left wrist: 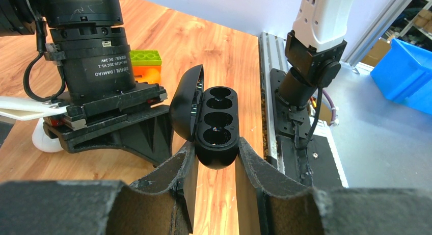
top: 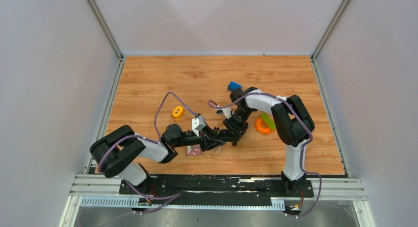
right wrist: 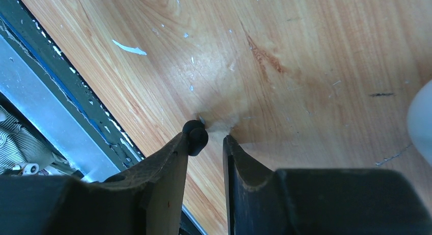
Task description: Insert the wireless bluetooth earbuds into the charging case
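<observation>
Between the fingertips of my left gripper is the black charging case (left wrist: 218,152), shut on at its lower end. Its lid (left wrist: 186,102) stands open to the left, and dark hollows show inside. The right gripper is just right of the lid, low over the table. In the right wrist view a small black earbud (right wrist: 197,139) touches the left fingertip of my right gripper. The other finger (right wrist: 230,146) stands apart from it, with bare wood showing in the gap. Whether the earbud rests on the table cannot be told.
An orange ring (top: 262,126) and a green block (top: 268,121) lie right of the right gripper. Farther off are a blue block (top: 233,86) and a yellow piece (top: 178,112). A white rounded object (right wrist: 424,124) sits at the right wrist view's edge. The table's far half is mostly clear.
</observation>
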